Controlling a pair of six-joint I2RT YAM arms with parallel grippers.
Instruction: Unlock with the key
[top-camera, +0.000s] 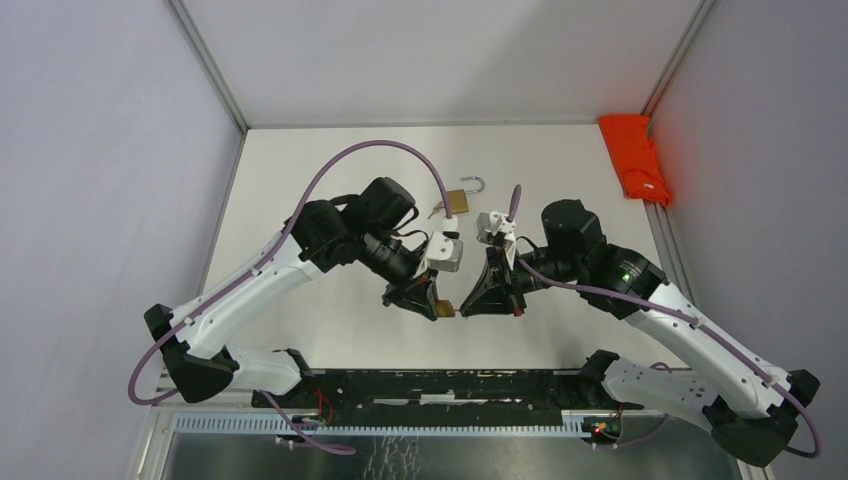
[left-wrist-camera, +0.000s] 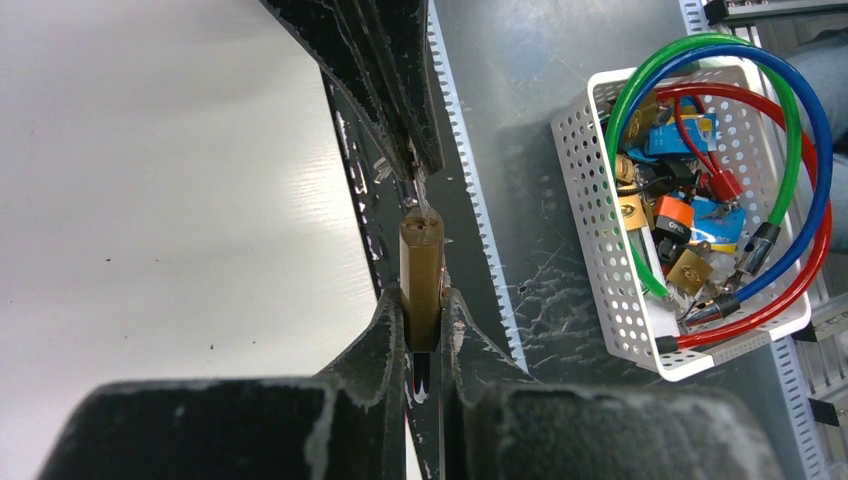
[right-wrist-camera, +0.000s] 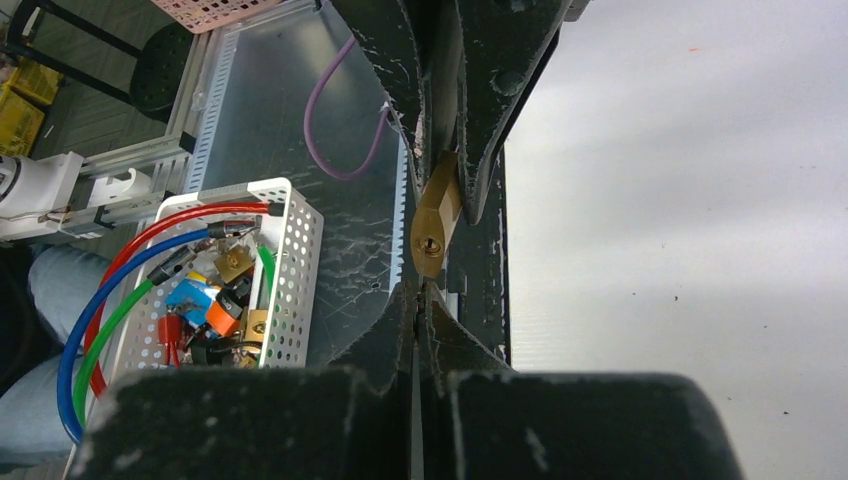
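Observation:
A brass padlock (top-camera: 446, 309) sits between the fingers of my left gripper, which is shut on it. In the right wrist view, its keyhole face (right-wrist-camera: 430, 246) points towards my right gripper. That gripper is shut, and a thin silvery key (left-wrist-camera: 420, 188) shows between its fingertips and the padlock in the left wrist view. The key's tip meets the padlock's end; how deep it reaches into the keyhole I cannot tell. Both grippers face each other above the front of the white table.
Another brass padlock (top-camera: 457, 201) lies farther back, with a loose shackle (top-camera: 474, 183) and a key (top-camera: 436, 209) beside it. An orange cloth (top-camera: 636, 157) is at the back right. Beyond the front edge stands a white basket (left-wrist-camera: 585, 230) of locks and cables.

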